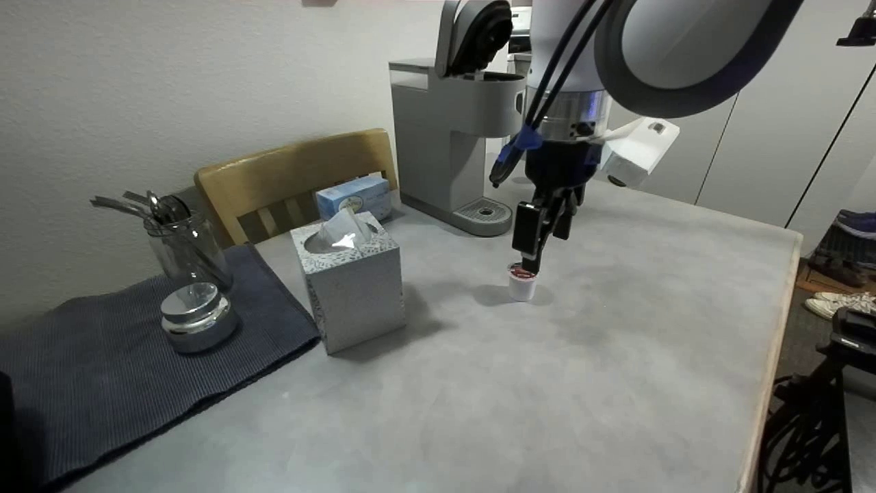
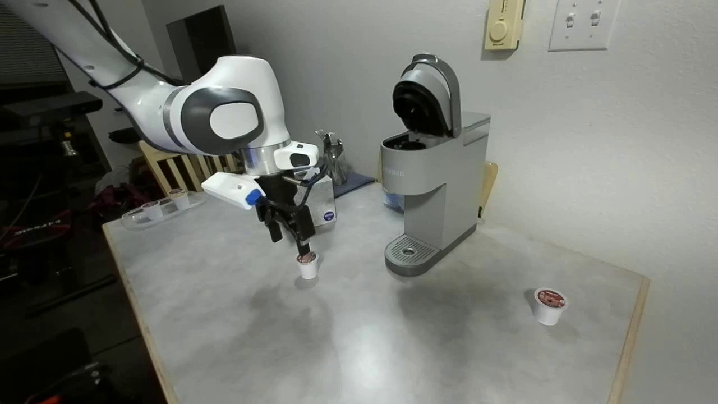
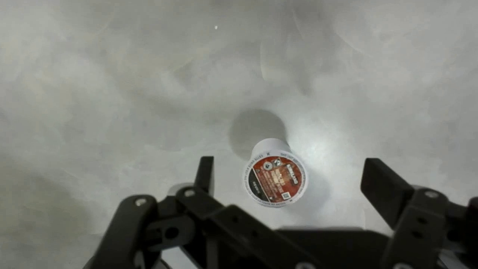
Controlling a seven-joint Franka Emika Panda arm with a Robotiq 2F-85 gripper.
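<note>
A white coffee pod (image 1: 523, 287) with a red printed lid stands upright on the grey table. My gripper (image 1: 548, 246) hangs close above it, fingers pointing down. In the wrist view the pod (image 3: 276, 179) appears between the two wide-spread fingers, nearer the left one, with bare table showing on both sides of it. The gripper is open and holds nothing. From the second exterior view, one fingertip overlaps the lid of the pod (image 2: 308, 268); whether they touch cannot be told.
A grey coffee maker (image 2: 431, 182) with its lid raised stands at the wall. Another pod (image 2: 549, 306) sits near the table's far end. A tissue box (image 1: 361, 287) and a jar of utensils (image 1: 190, 250) are to one side. The front of the table is clear.
</note>
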